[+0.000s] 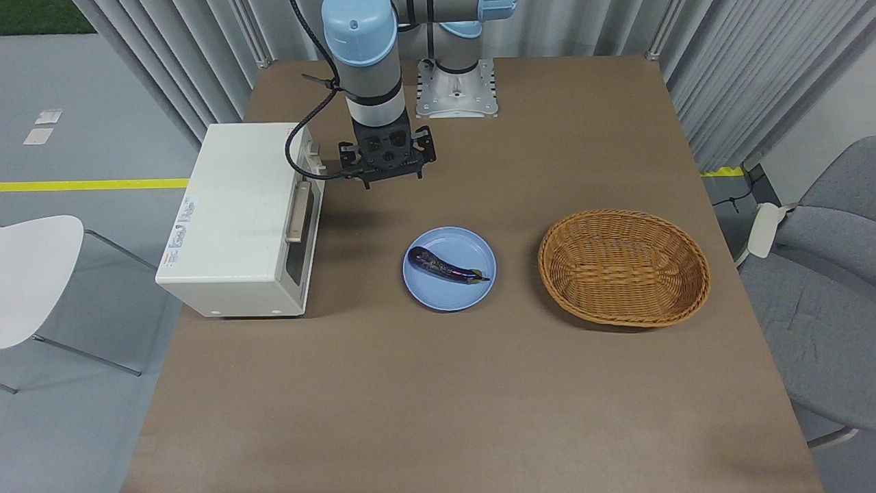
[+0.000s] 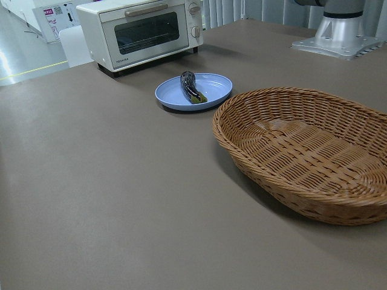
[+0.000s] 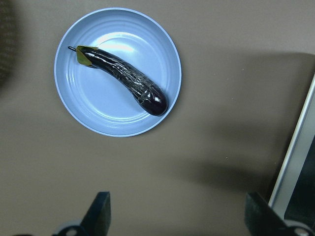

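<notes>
A dark purple eggplant with a green stem lies on a light blue plate on the brown table. An oval woven wicker basket stands to the plate's right in the front view, empty. My gripper is raised above the table beside the white oven, back and left of the plate in the front view. In the wrist view its two fingers stand wide apart at the bottom edge, open, with nothing between them.
The white toaster oven stands at the left of the table, its door facing the plate. Chairs stand beyond both sides of the table. The front part of the table is bare.
</notes>
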